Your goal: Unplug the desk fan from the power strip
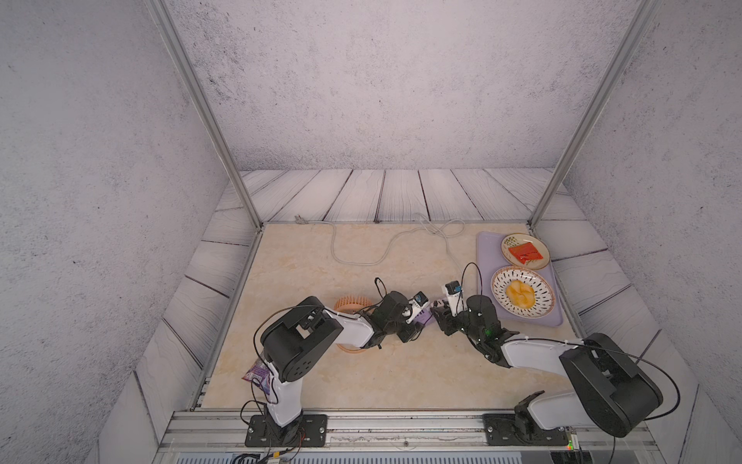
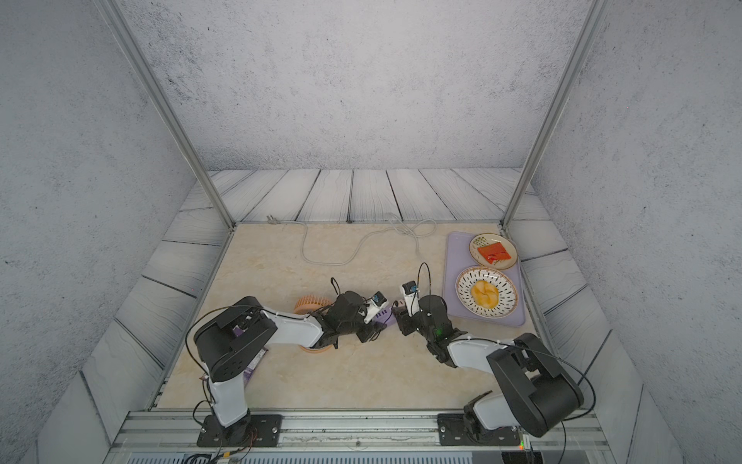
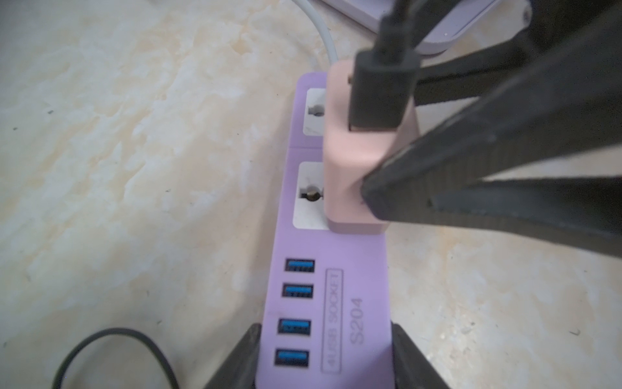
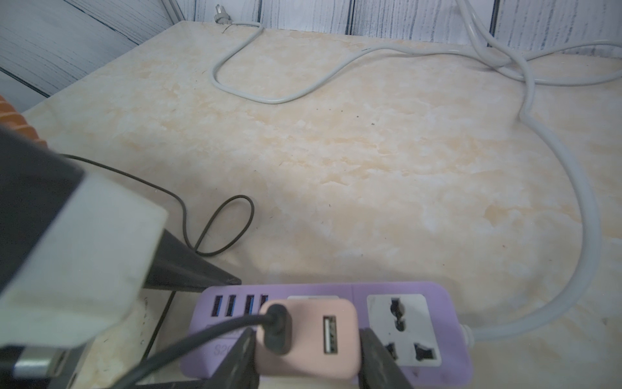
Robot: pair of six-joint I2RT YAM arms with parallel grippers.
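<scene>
The lilac power strip [image 3: 337, 311] lies on the table, with its USB end held between the fingers of my left gripper, which is shut on it. Over one of its sockets sits a pink plug [image 4: 307, 337] with a black cable [image 4: 201, 340] in its top. My right gripper straddles this plug, a finger close against each side; how firmly they press does not show. Whether any gap separates plug and strip is unclear. An orange ribbed object [image 1: 353, 303], perhaps the fan, is partly hidden under the left arm.
A lilac tray [image 1: 483, 266] with two patterned plates stands at the right. The strip's grey cord [image 4: 576, 194] runs to the back edge. A purple packet [image 1: 259, 373] lies at front left. The table's back left is clear apart from that cord.
</scene>
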